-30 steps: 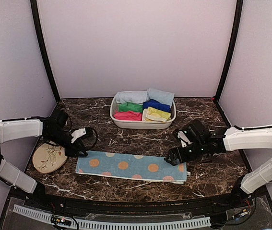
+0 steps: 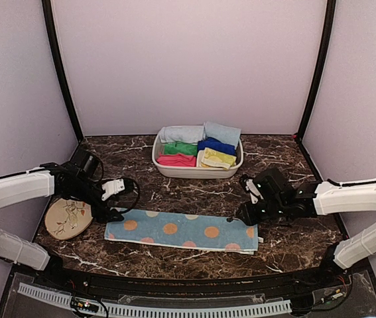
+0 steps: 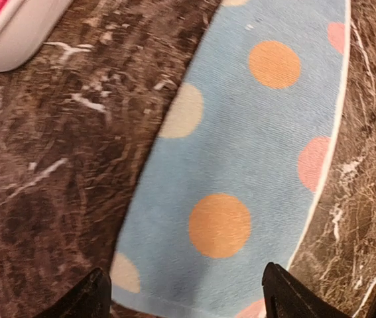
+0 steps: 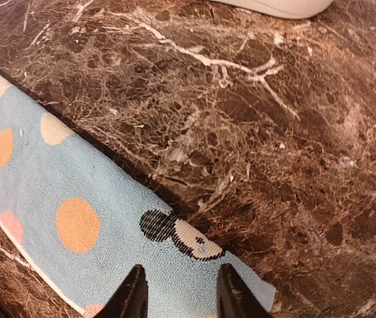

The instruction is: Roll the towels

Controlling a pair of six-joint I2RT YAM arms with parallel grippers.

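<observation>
A blue towel with orange, pink and cream dots (image 2: 174,230) lies flat in a long folded strip across the front of the table. Over its left end hangs my left gripper (image 2: 113,216); in the left wrist view its fingers (image 3: 93,291) stand wide apart, only towel and table showing between them. My right gripper (image 2: 243,216) is above the back corner of the right end. Its fingers (image 4: 136,291) are part open in the right wrist view, with towel cloth visible beneath the gap; contact cannot be made out. A dark mark (image 4: 156,225) shows near the towel's back edge.
Behind the towel a white bin (image 2: 197,172) holds several folded or rolled cloths in pink, green, blue and yellow. A round embroidered piece (image 2: 67,218) lies at the far left under my left arm. Marble tabletop between towel and bin is bare.
The left gripper has shifted slightly. The towel looks unmoved.
</observation>
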